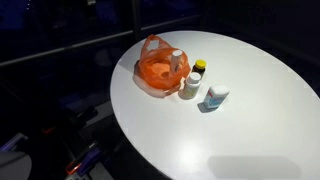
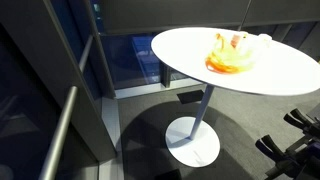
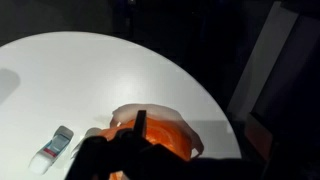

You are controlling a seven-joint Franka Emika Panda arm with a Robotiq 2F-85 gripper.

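An orange plastic bag lies crumpled and open on the white round table. A white bottle stands at the bag, inside or just behind its rim; I cannot tell which. Beside the bag are a yellow-capped bottle and a white bottle. Farther right stands a labelled white bottle. In exterior view 2 my gripper is open beside the table, below the tabletop's height in the picture, with nothing between its fingers. The wrist view has the orange bag partly hidden behind the dark gripper parts.
A labelled white bottle also shows in the wrist view, left of the bag. The table's front and right side are bare. Its single post rises from a round base. Dark windows and a metal rail stand nearby.
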